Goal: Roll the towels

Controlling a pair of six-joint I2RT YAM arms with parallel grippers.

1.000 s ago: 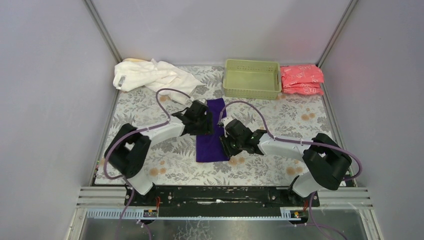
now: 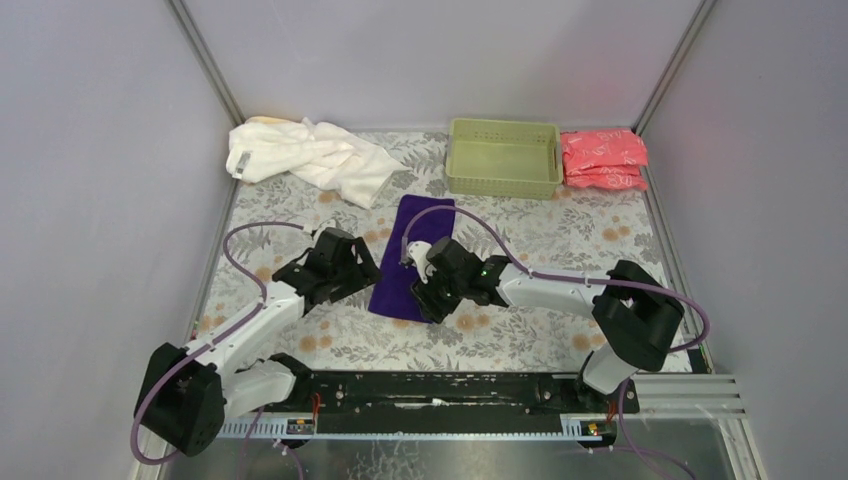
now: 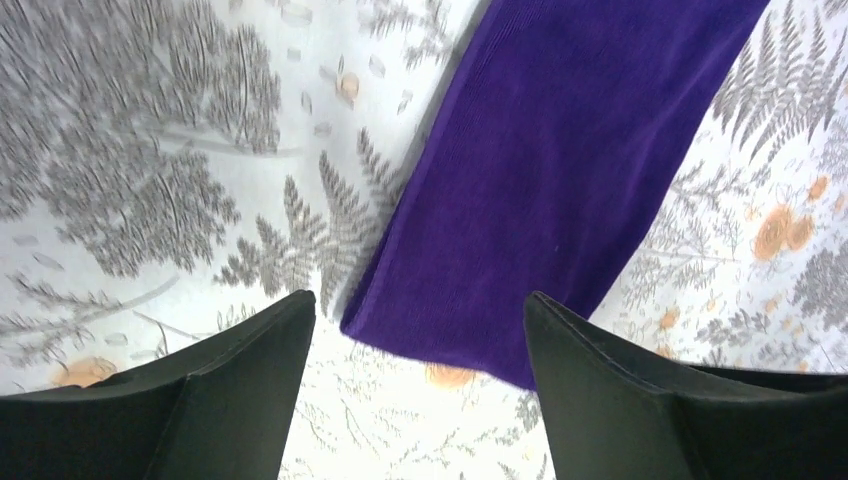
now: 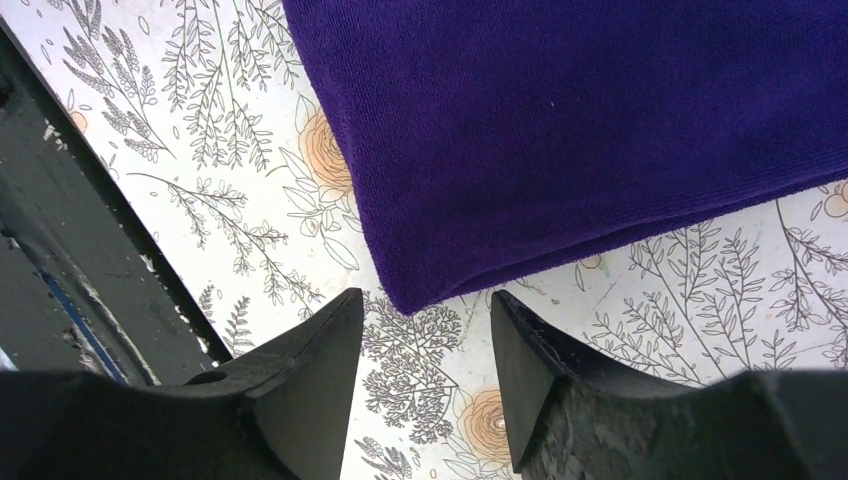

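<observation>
A folded purple towel [image 2: 392,285] lies flat and slightly slanted on the floral table, its long sides running away from me. In the left wrist view, its near end [image 3: 440,300] shows between and beyond the parted fingers of my left gripper, which is open and empty just left of the towel. My right gripper stands open at the towel's near right corner; the towel [image 4: 560,130] has that corner between the fingertips, not gripped. In the top view the right arm covers part of the towel's right side.
Crumpled white towels [image 2: 310,155] lie at the back left. A green basket [image 2: 503,188], empty, stands at the back, beside a stack of folded red cloths [image 2: 604,160]. The table's right half is mostly free.
My left gripper has come off the towel and moved left and toward the front. The towel's near end has shifted left, leaving it slanted. The right gripper has moved left too.
</observation>
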